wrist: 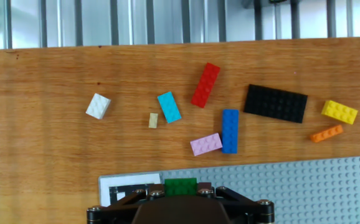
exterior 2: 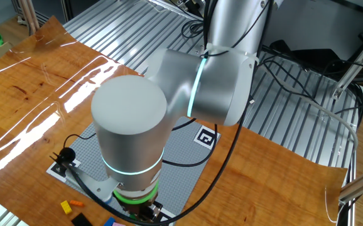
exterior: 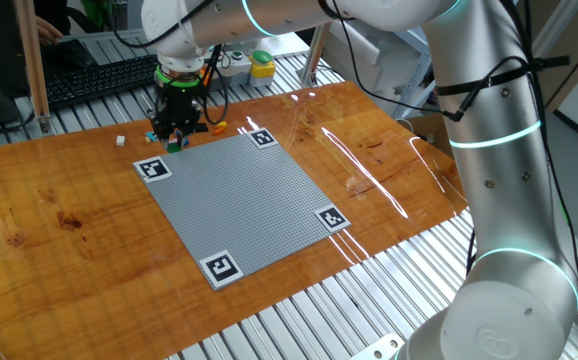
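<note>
In the wrist view a green brick (wrist: 180, 185) sits between the fingers of my gripper, which is shut on it. Exterior view 1 shows the gripper (exterior: 173, 138) pointing down at the far edge of the grey baseplate (exterior: 239, 190), near a marker corner. The brick is low there; whether it touches the plate I cannot tell. On the wood beyond lie a white brick (wrist: 98, 106), a cyan one (wrist: 169, 107), a red one (wrist: 205, 85), a blue one (wrist: 230, 131) and a pink one (wrist: 206, 144).
Farther along the same strip are a black brick (wrist: 275, 103), a yellow brick (wrist: 339, 112) and an orange brick (wrist: 326, 133), and a small tan brick (wrist: 153, 120) lies between the white and cyan ones. Printed markers (exterior: 222, 267) cover the plate's corners; its studded middle is bare. A keyboard (exterior: 104, 82) lies behind the table.
</note>
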